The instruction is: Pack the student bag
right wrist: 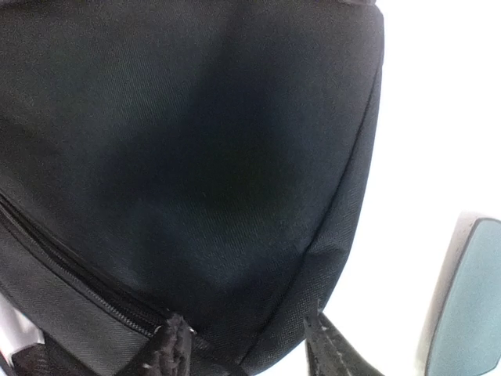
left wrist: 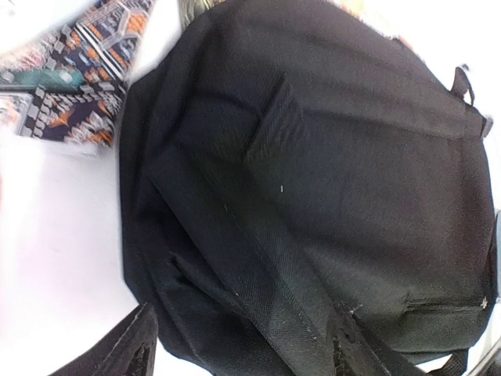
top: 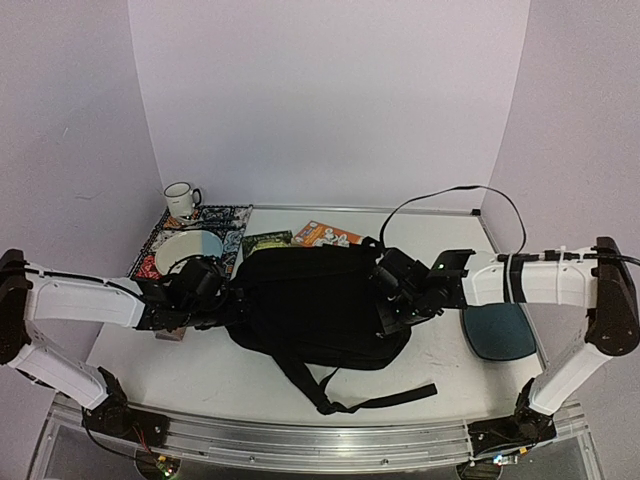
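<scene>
A black bag lies flat across the middle of the white table, its strap trailing toward the front edge. My left gripper is over the bag's left side. In the left wrist view its fingers are wide apart, with bag fabric and a broad strap below them. At the bag's right side is my right gripper. The right wrist view shows its fingers spread, the bag's lower right corner and a zipper close by. Whether fabric sits between those fingertips is unclear.
Behind the bag lie a green book and an orange book. A patterned mat at the back left bears a plate and a white mug. A teal flat object rests at the right; the front strip is mostly bare.
</scene>
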